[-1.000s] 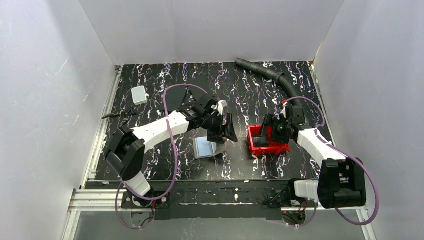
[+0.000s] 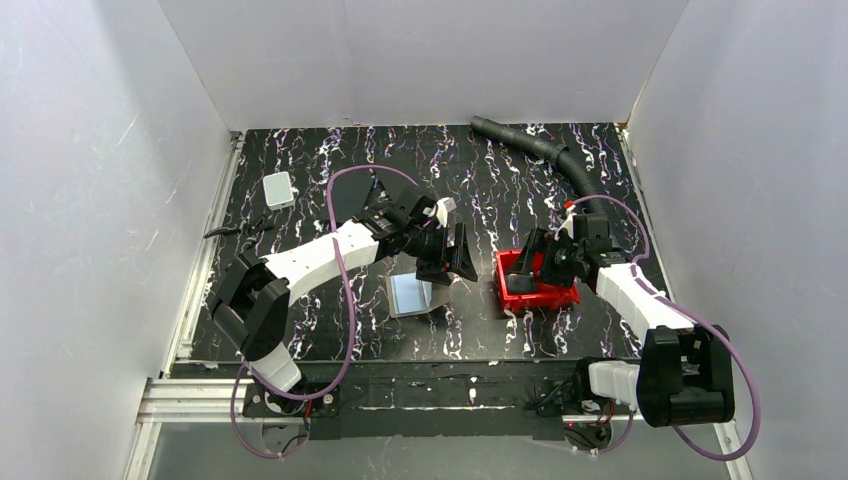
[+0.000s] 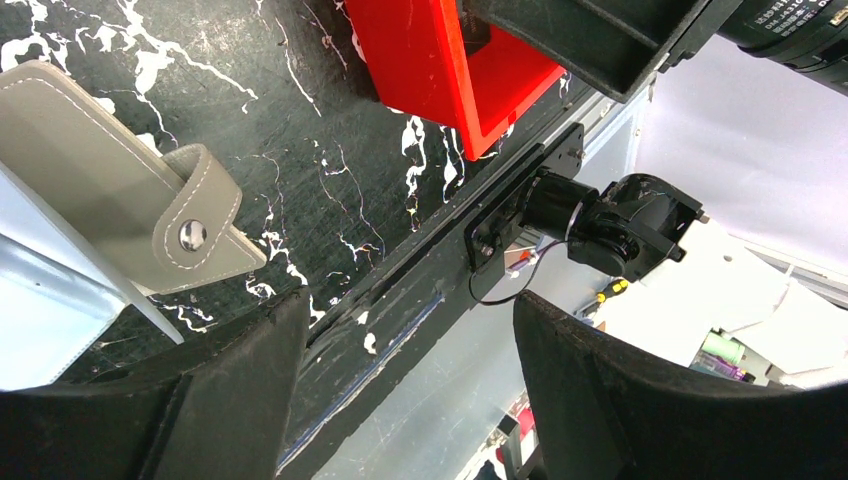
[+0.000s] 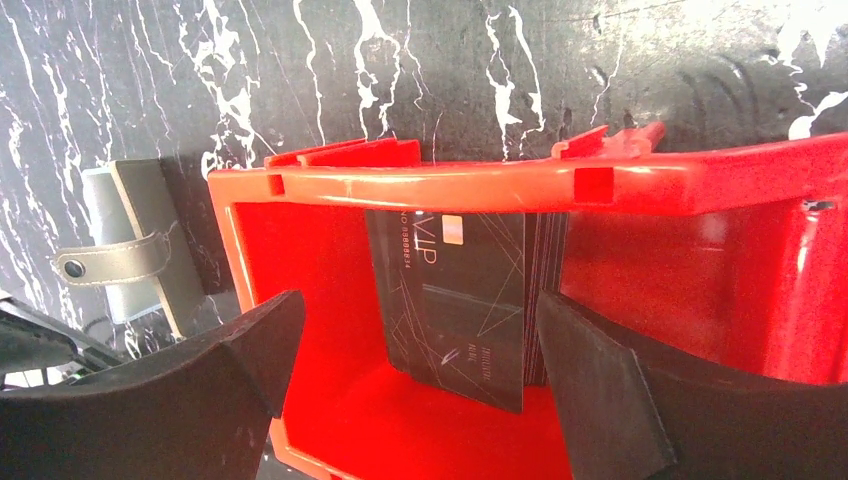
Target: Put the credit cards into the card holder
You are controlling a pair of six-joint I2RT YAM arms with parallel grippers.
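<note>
Black credit cards [image 4: 460, 310], marked VIP, lean as a stack inside the red bin [image 4: 400, 187]. Over that bin my right gripper is open, one finger [image 4: 600, 380] close to the stack's edge and the other to its left. Whether that finger touches the cards I cannot tell. The beige card holder [image 2: 408, 294] lies opened on the table left of the bin, its pale clear sleeves showing. In the left wrist view its strap with a snap [image 3: 200, 215] is visible. Above and right of the holder, my left gripper [image 2: 458, 262] stands open and empty.
A black corrugated hose [image 2: 540, 148] runs along the back right. The white box [image 2: 279, 190] sits at the far left, with a black stand [image 2: 245, 228] nearby. Table between holder and bin is bare.
The right arm has lowered very slightly over the red bin. My left arm, the holder and the bin stay practically where they were.
</note>
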